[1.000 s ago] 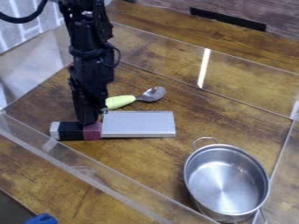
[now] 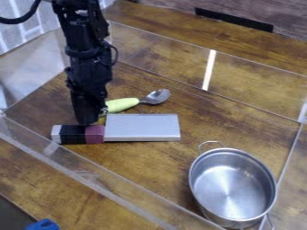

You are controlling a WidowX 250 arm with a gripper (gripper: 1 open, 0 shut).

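My black gripper (image 2: 92,117) is low at the left, just above a toy cleaver that has a wide silver blade and a black and maroon handle at its left end. Its fingertips are dark and hard to make out, with nothing visible held between them. Just behind the toy cleaver and right of my gripper lies a spoon (image 2: 155,97) with a pale green handle.
A steel pot (image 2: 232,184) stands at the front right. Clear panels edge the wooden table (image 2: 240,108). A blue object (image 2: 41,225) shows at the bottom left. The back middle and right of the table are clear.
The arm has shifted very slightly over the last second. The toy cleaver, spoon and pot look unmoved.
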